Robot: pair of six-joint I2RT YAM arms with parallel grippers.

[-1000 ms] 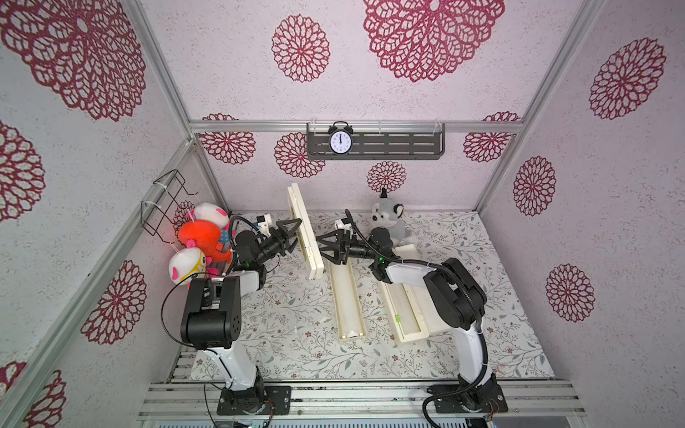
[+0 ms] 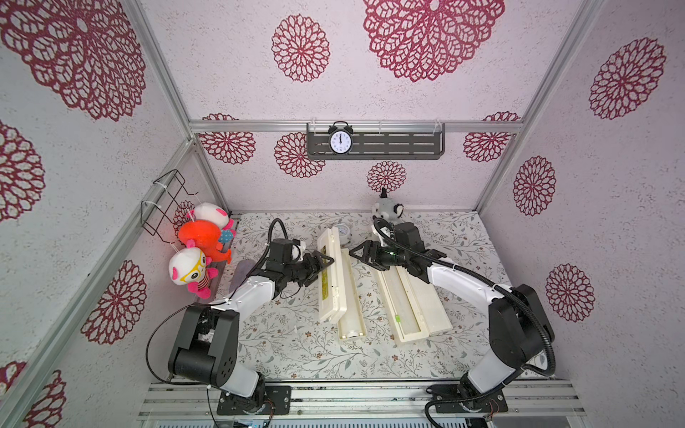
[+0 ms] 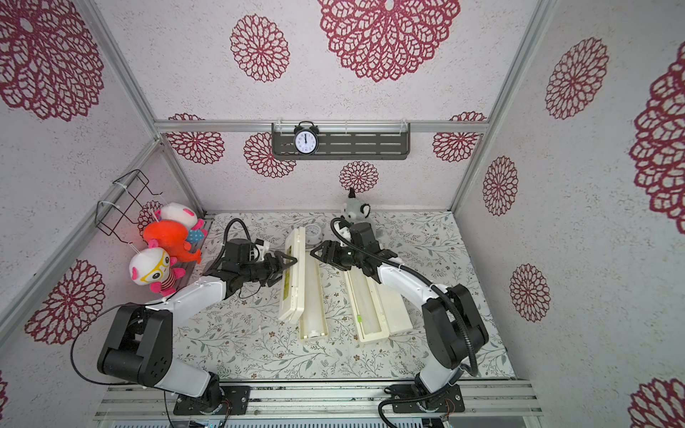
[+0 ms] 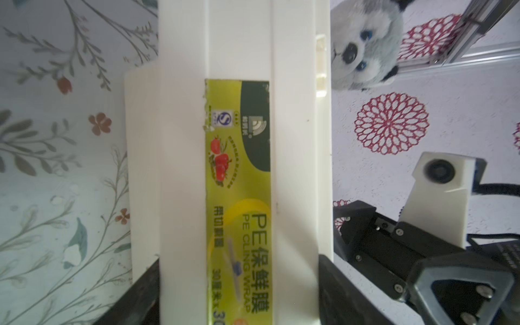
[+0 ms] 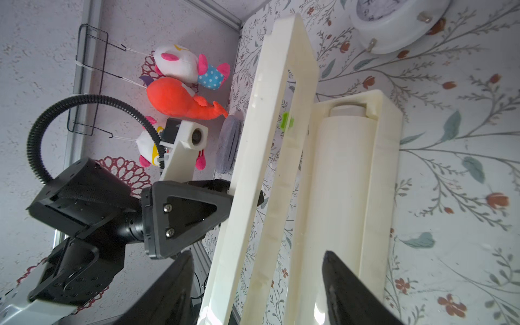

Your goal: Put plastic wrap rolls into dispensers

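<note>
My left gripper (image 2: 322, 264) is shut on a cream dispenser lid (image 4: 184, 162), gripping across its width; the yellow-green cling wrap label (image 4: 238, 200) faces the left wrist camera. The lid stands on edge, tilted, along the left side of a cream dispenser base (image 5: 385, 189). A white wrap roll (image 5: 344, 184) lies lengthwise inside that base. My right gripper (image 2: 356, 254) is open near the far end of the base, with its fingers (image 5: 168, 287) apart and nothing held. To the right, another base (image 2: 424, 332) holds a roll with a green tab (image 2: 397, 319).
A flat cream lid (image 2: 435, 306) lies against the right-hand base. Behind are a grey plush (image 2: 386, 208) and a round white item (image 2: 343, 234). Plush toys (image 2: 207, 242) sit at the left wall. Bare table (image 2: 285, 349) spreads across the front left.
The left gripper has brought the lid right, lower and nearer the front, from up by the back left to beside the base. The right gripper has moved right, away from the lid.
</note>
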